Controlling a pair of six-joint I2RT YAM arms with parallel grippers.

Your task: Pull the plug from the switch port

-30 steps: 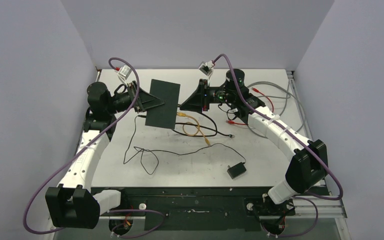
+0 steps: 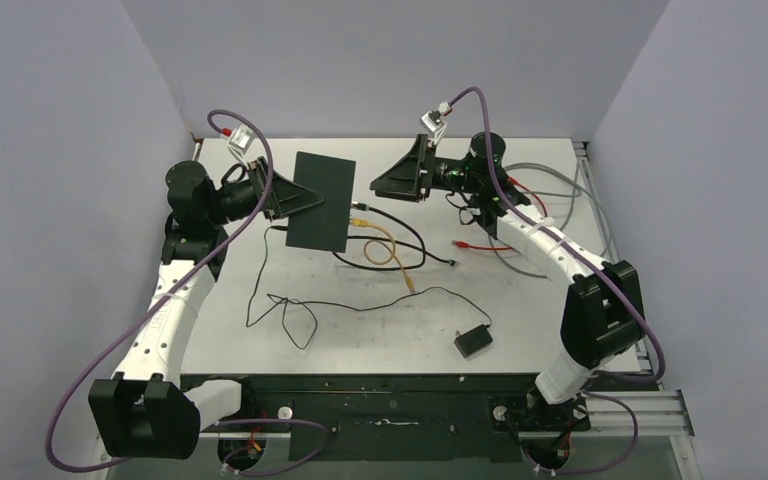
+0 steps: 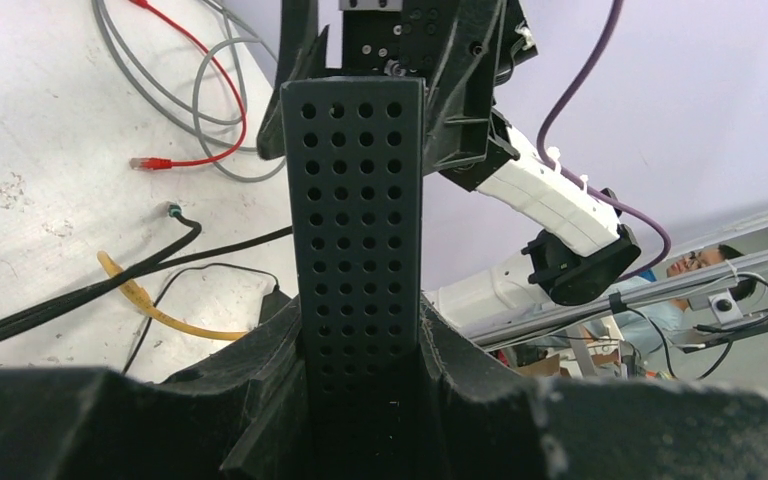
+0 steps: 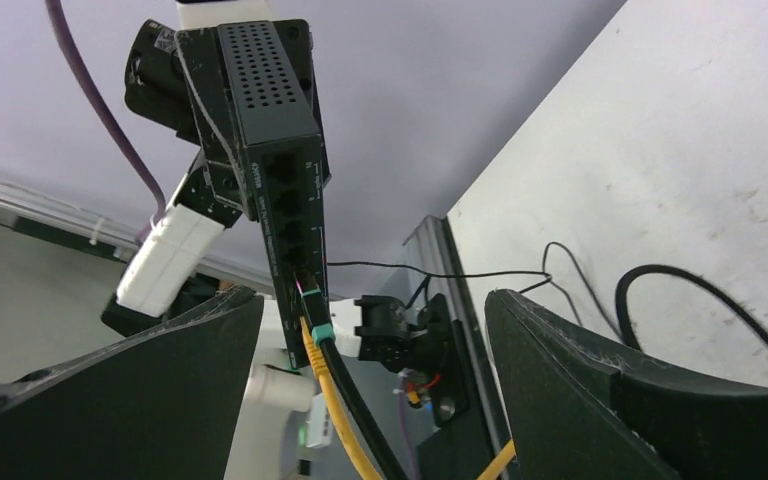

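Observation:
The black switch (image 2: 322, 202) is held up over the table, its port side facing right in the top view. My left gripper is shut on its body, one finger against each broad side. A black cable's plug with green bands (image 4: 315, 308) sits at a port in the right wrist view. Just below it, the yellow cable's plug (image 4: 310, 342) is at another port. My right gripper stands open and empty, its fingers (image 4: 560, 345) wide apart. It is short of the switch and clear of both plugs.
On the table lie a power adapter (image 2: 473, 341) with its thin black cord, a red cable (image 2: 485, 246) and grey cable loops (image 2: 600, 215). The black cable's free end (image 2: 450, 262) hangs right of the switch. The table's front middle is mostly clear.
My right gripper has drawn back from the switch's port side, up and right in the top view, and its fingers look wider apart. The switch shifted slightly left with my left gripper.

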